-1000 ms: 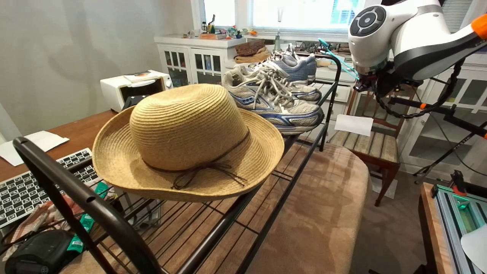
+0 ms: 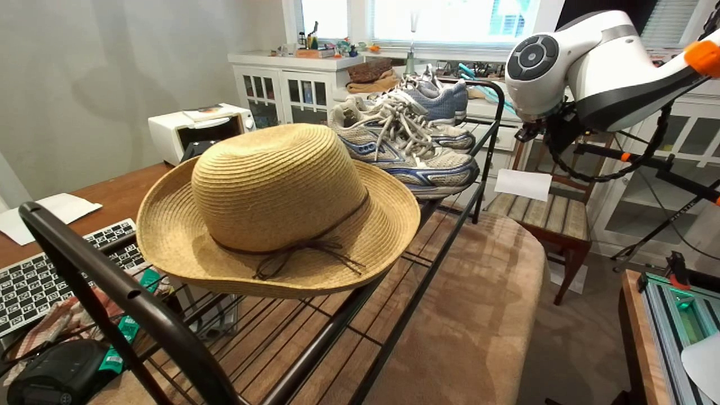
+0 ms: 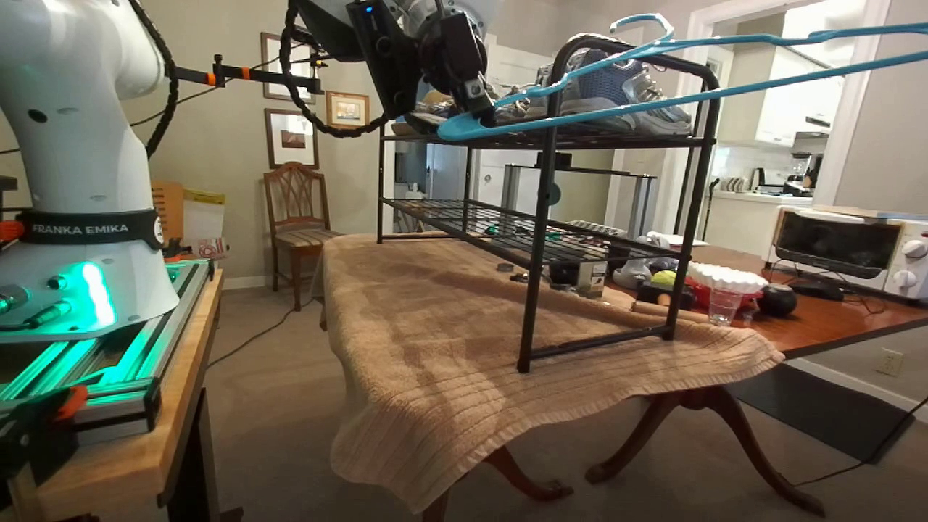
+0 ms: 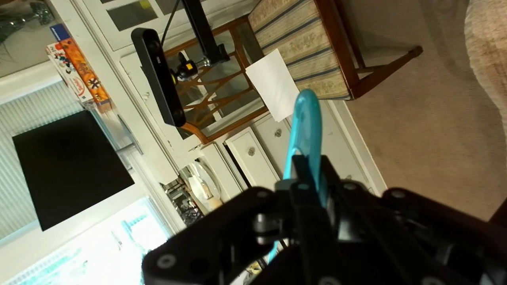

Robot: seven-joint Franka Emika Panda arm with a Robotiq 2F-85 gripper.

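A light-blue plastic hanger (image 3: 609, 113) runs sideways across the right half of exterior view 2, in front of the rack's top. At its near corner my gripper (image 3: 478, 113) is shut on it. From the wrist view, the rounded blue end of the hanger (image 4: 306, 123) sticks out past the fingertips of my gripper. Exterior view 1 shows part of the hanger (image 2: 482, 88) behind the black metal rack's end frame (image 2: 500, 101); the fingers are mostly hidden there by the arm.
On the rack's top sit a straw hat (image 2: 283, 189) and several sneakers (image 2: 418, 148). A tan towel (image 3: 417, 348) covers the table beneath. Beyond stands a wooden chair (image 2: 540, 209) with white paper on it. The rack's lower shelf (image 3: 522, 230) looks bare.
The arm has moved left and slightly down in exterior view 1. The hanger has shifted left with it, while hat, shoes and rack stay put.
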